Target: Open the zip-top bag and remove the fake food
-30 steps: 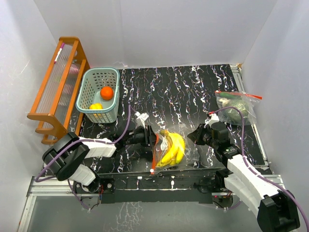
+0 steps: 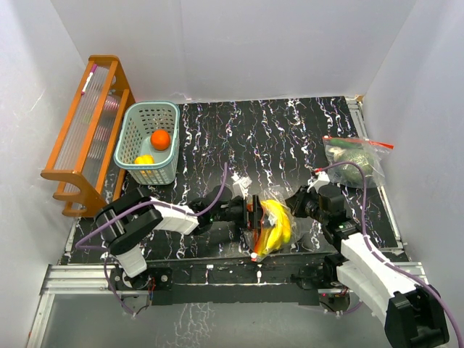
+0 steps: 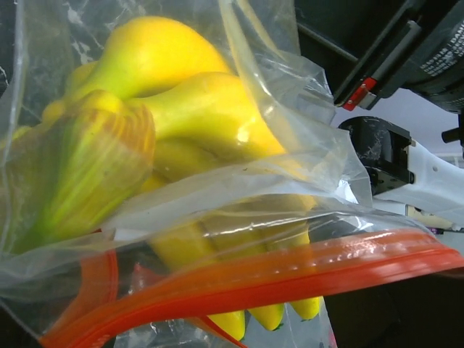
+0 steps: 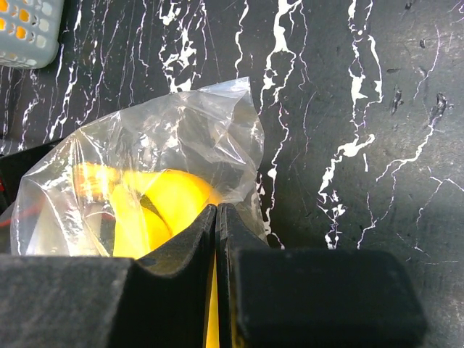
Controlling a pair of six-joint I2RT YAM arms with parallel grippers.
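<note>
A clear zip bag with red zipper (image 3: 290,270) holds yellow fake bananas (image 2: 277,230), near the front edge in the top view. In the left wrist view the bag's red-rimmed mouth and the yellow fruit (image 3: 167,54) fill the frame. My left gripper (image 2: 253,210) is at the bag's left, by the zipper; its fingertips are not visible in its wrist view. My right gripper is shut on the bag's clear plastic at its right side, fingertips together over the yellow fruit.
A basket (image 2: 125,145) with orange and yellow items stands back left beside a wooden rack (image 2: 83,145). A second bag (image 2: 355,159) with green contents lies at right. The back middle of the dark surface is clear.
My left arm has moved right toward the bag, reaching its zipper side, and the bag's left edge has shifted right. My right arm has stayed nearly still.
</note>
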